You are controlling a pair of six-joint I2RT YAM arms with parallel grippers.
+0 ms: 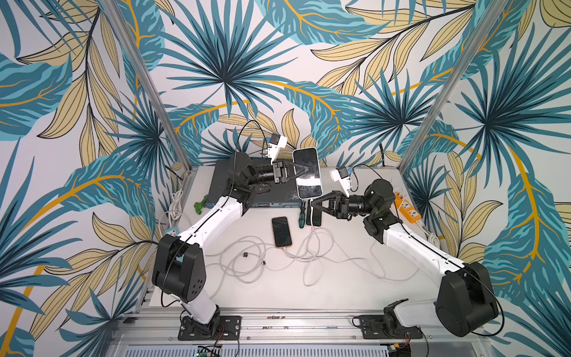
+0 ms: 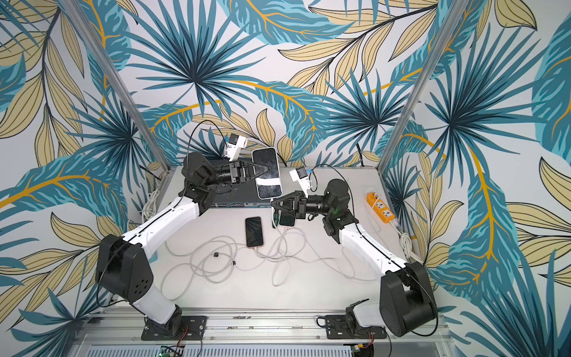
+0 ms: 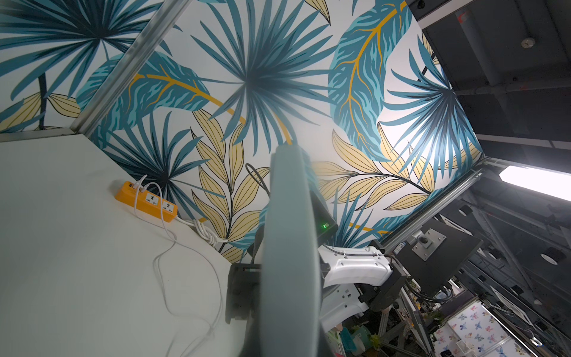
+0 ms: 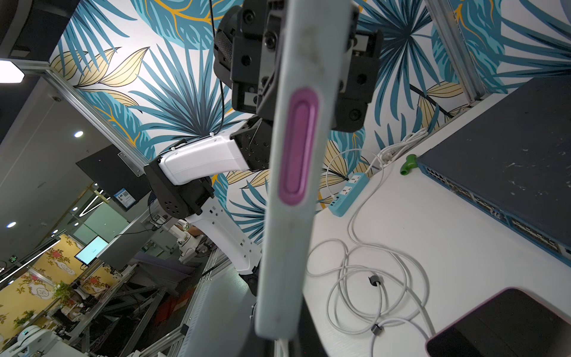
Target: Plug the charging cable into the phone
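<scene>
A white-edged phone point(image 1: 307, 172) is held up off the table, its dark screen facing the top cameras. My left gripper point(image 1: 302, 171) is shut on the side of this phone. In both wrist views the phone appears edge-on: its pale edge hides much of the left fingers, and a pink side slot point(image 4: 298, 145) shows in the right wrist view. My right gripper point(image 2: 274, 203) is shut at the phone's lower end, with the white charging cable point(image 4: 283, 347) at its fingertips. Whether the plug sits inside the port cannot be told.
Another dark phone point(image 1: 281, 231) lies on the table among loops of white cable point(image 1: 244, 261). A dark device point(image 4: 505, 160) is beneath the left arm. A green screwdriver point(image 1: 302, 215) and a black phone-like item point(image 1: 317, 219) lie below the right gripper. An orange power strip point(image 1: 406, 208) stands right.
</scene>
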